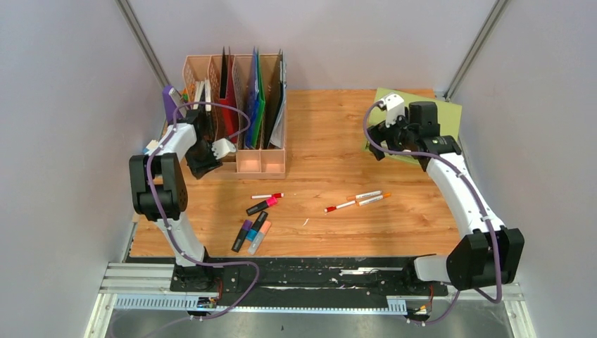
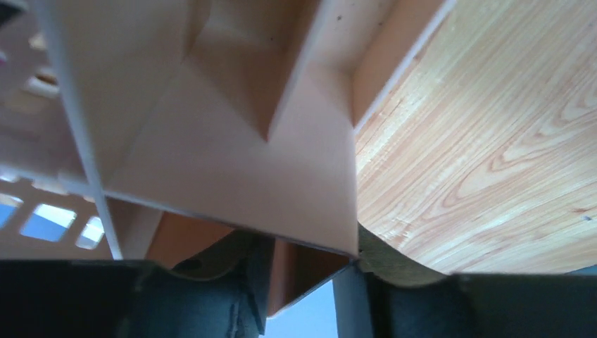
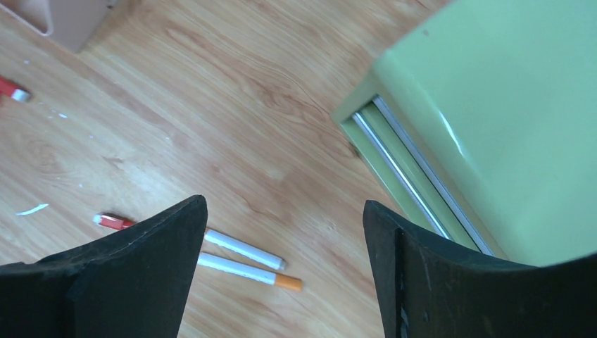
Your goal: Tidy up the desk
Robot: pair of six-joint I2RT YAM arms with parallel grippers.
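Observation:
A pink organizer (image 1: 271, 161) full of folders stands at the back left. My left gripper (image 1: 204, 160) is at its front left corner; in the left wrist view its fingers are part open around the organizer's wall (image 2: 232, 176). My right gripper (image 1: 380, 144) hangs open and empty over the green box (image 1: 440, 123), which fills the right side of the right wrist view (image 3: 500, 120). Several highlighters (image 1: 257, 236) and markers (image 1: 369, 199) lie loose on the front and middle of the desk.
A purple holder (image 1: 170, 104) stands at the far left behind the left arm. The wooden desk (image 1: 327, 148) is clear between organizer and green box.

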